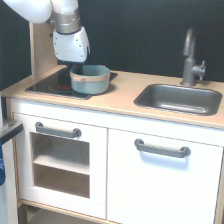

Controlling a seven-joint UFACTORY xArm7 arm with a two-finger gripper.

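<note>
A grey-blue pot (90, 79) rests on the black hob (42, 86), near its right side. My white gripper (75, 68) points down from the upper left, with its dark fingers at the pot's left rim. They look to be touching or very close to it. The fingers are small and dark, so I cannot tell whether they are open or shut, or whether any of the rim lies between them.
To the right is a steel sink (178, 98) with a tall tap (190, 62) behind it. Bare counter (128, 88) separates hob and sink. Below are a glass-fronted cabinet (61, 165) and a white door (160, 175), both with grey handles.
</note>
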